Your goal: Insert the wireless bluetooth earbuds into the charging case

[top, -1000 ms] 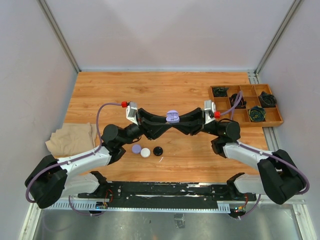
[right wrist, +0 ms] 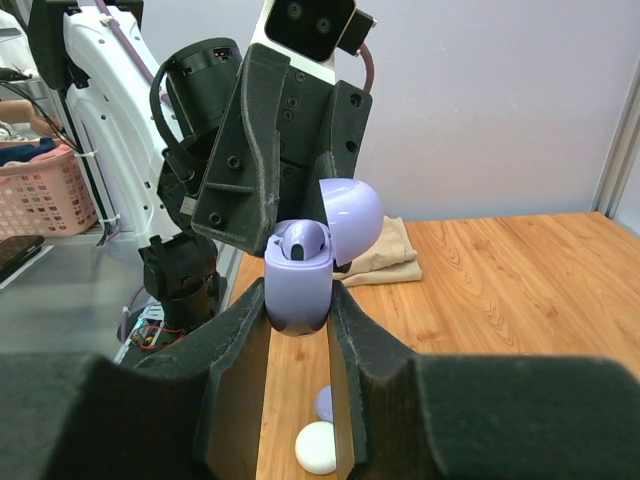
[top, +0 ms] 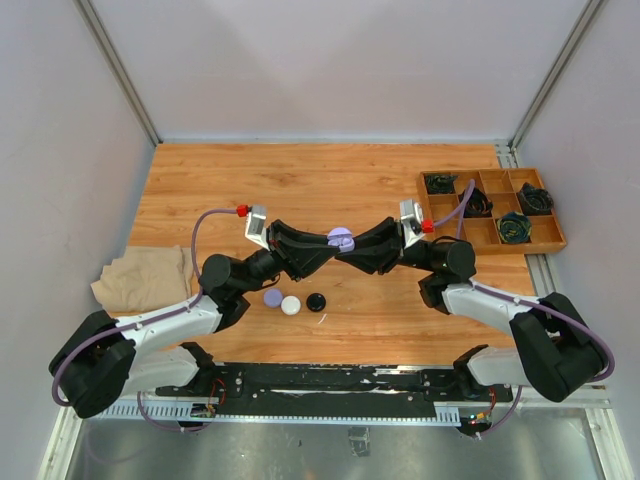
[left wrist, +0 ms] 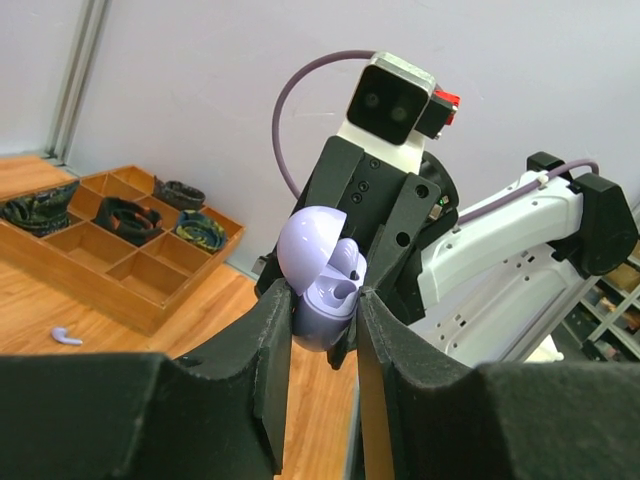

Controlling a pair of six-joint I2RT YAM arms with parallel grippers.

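A lilac charging case (top: 340,242) with its lid up is held in the air between both grippers over the middle of the table. My left gripper is shut on its body from one side, my right gripper from the other. In the right wrist view an earbud tip shows inside the case's body. A loose lilac earbud (left wrist: 66,338) lies on the wooden table in the left wrist view.
A wooden compartment tray (top: 540,240) stands at the back right. A folded beige cloth (top: 140,280) lies at the left. Lilac, white and black discs (top: 316,302) sit below the grippers. The back of the table is otherwise clear.
Both grippers and the case have shifted slightly left since a second ago. Little differs from a second ago.
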